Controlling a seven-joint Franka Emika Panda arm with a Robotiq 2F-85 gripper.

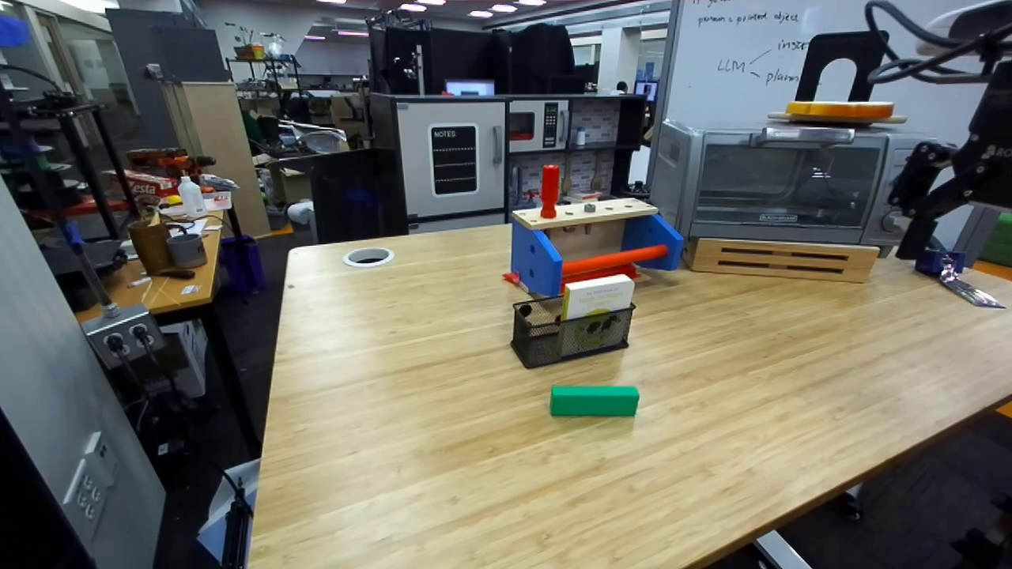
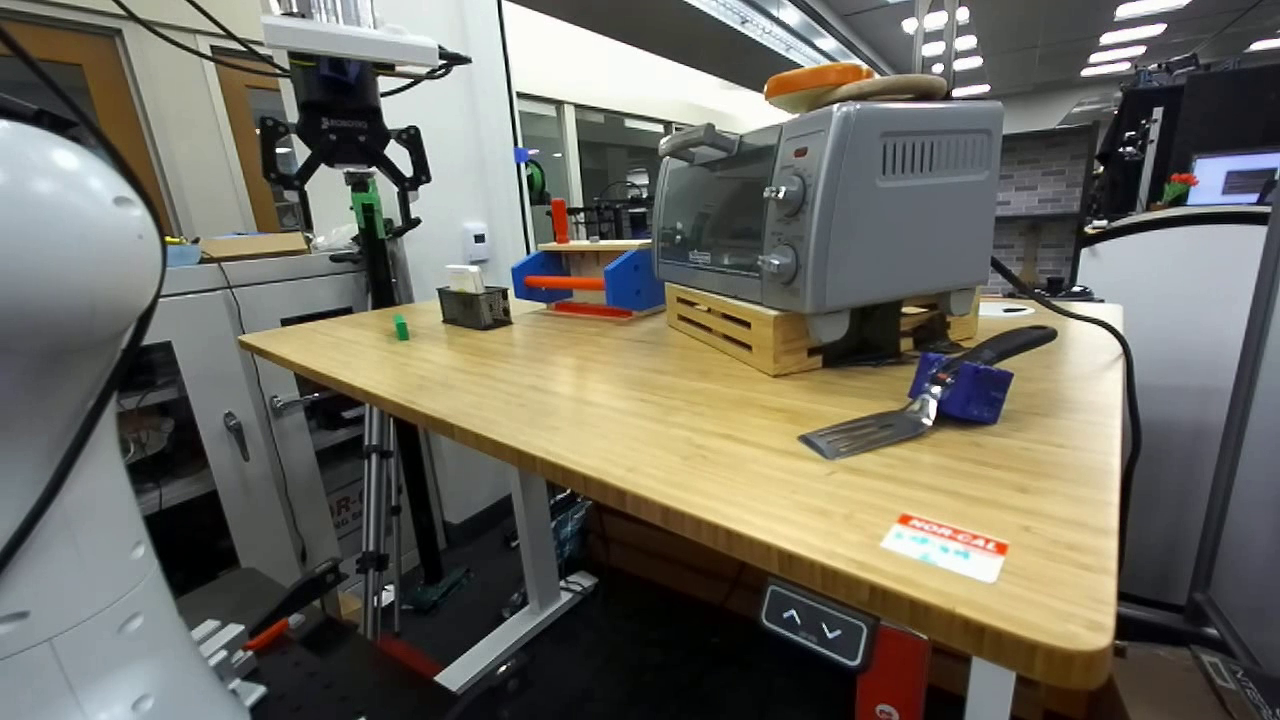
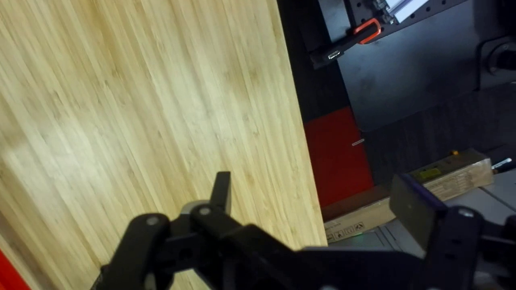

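Note:
My gripper [image 2: 354, 214] hangs high above the table in exterior view 2, open and empty. Its fingers stand wide apart in the wrist view, with the table edge and floor below them. At the right edge of exterior view 1 only part of it shows. A green block [image 1: 594, 401] lies on the table, well away from the gripper. Behind the block stands a black mesh basket [image 1: 537, 340] with a white-and-yellow book [image 1: 598, 300] upright in it. A spatula [image 2: 882, 428] with a dark handle rests on a blue holder [image 2: 980, 395] near the table's other end.
A toy workbench [image 1: 537, 256] with blue sides and a toaster oven [image 1: 781, 185] on a wooden stand [image 1: 783, 260] line the back. An orange-and-white item [image 1: 840, 108] sits atop the oven. The front of the table [image 1: 427, 455] is largely clear.

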